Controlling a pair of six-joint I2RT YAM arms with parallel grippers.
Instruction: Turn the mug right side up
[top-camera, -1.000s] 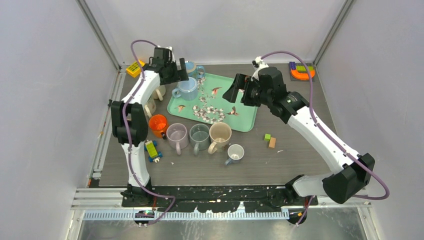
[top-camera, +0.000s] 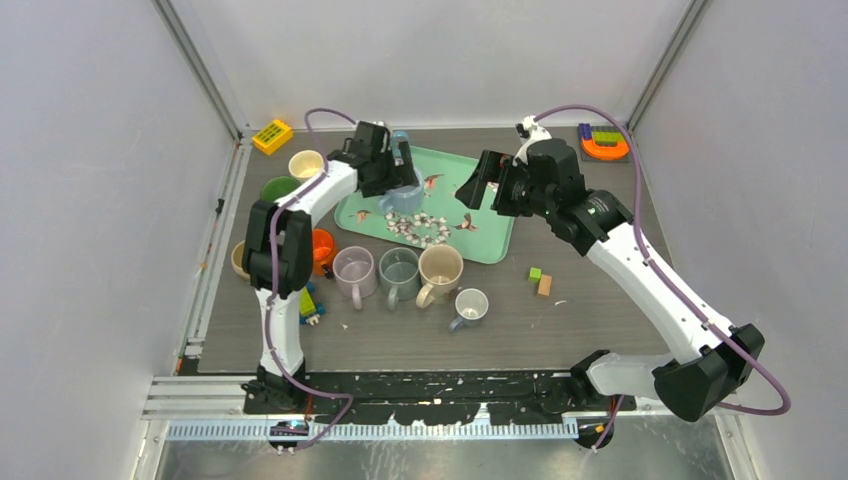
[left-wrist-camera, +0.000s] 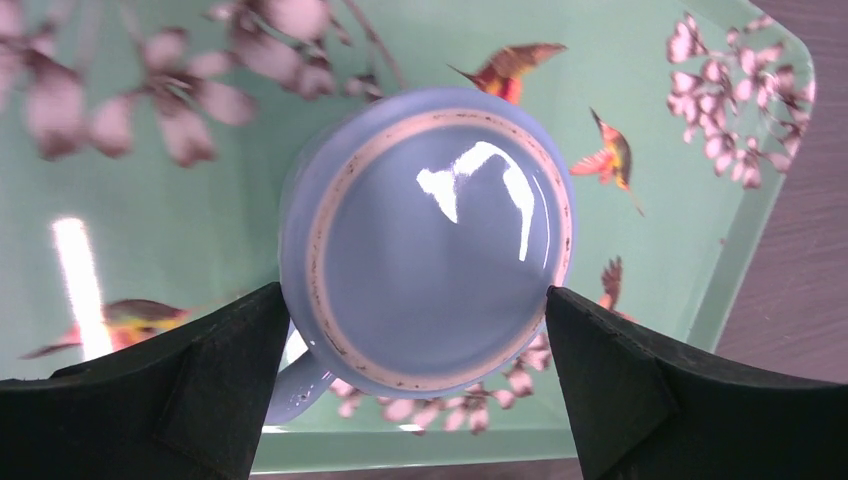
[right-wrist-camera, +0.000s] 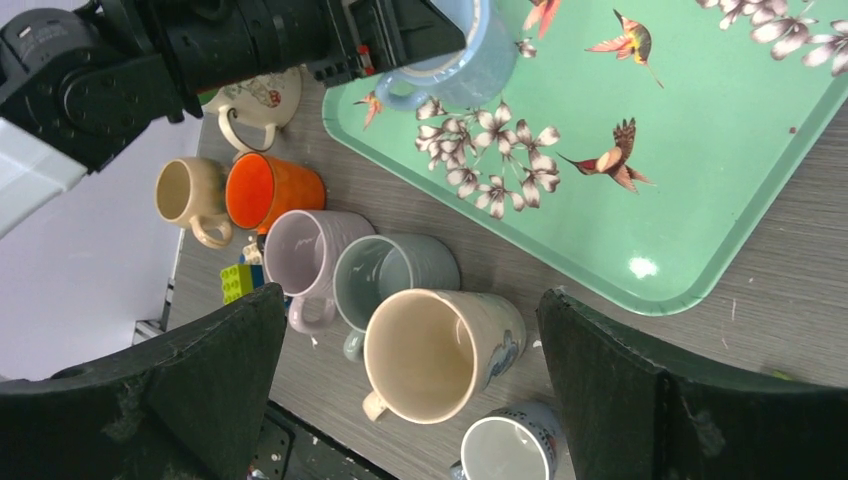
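Observation:
A light blue mug (left-wrist-camera: 428, 240) lies upside down on the green floral tray (top-camera: 470, 245), its base facing up in the left wrist view, handle toward the lower left. My left gripper is open around it, one finger at either side of the mug; whether they touch it is unclear. In the top view the mug (top-camera: 400, 198) is partly hidden under that gripper. My right gripper (top-camera: 485, 185) hangs open over the tray's right part, with nothing between its fingers.
Several other mugs stand left of and in front of the tray, including an orange one (top-camera: 322, 250) and a cream one (top-camera: 440, 268). Toy blocks (top-camera: 543, 285) lie at the right. The table's right front is clear.
My left gripper has moved right and down over the blue mug, which appears shifted slightly right. The right arm has moved a little to the right.

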